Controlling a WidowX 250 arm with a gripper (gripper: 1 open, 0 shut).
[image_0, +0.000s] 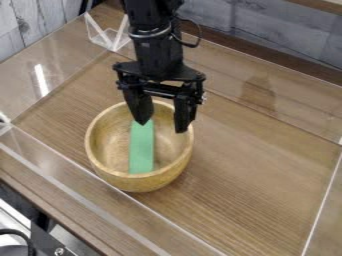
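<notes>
A round tan wooden bowl (171, 155) sits on the wooden table, left of centre. A long green block (142, 147) lies inside it. The black gripper (160, 108) hangs over the back part of the bowl, its two fingers spread apart and open, near the far end of the green block. Whether the fingers touch the bowl or block I cannot tell.
The wooden tabletop (254, 190) is clear to the right and front. A clear plastic-looking object stands at the left edge. Dark surroundings show at the lower left corner.
</notes>
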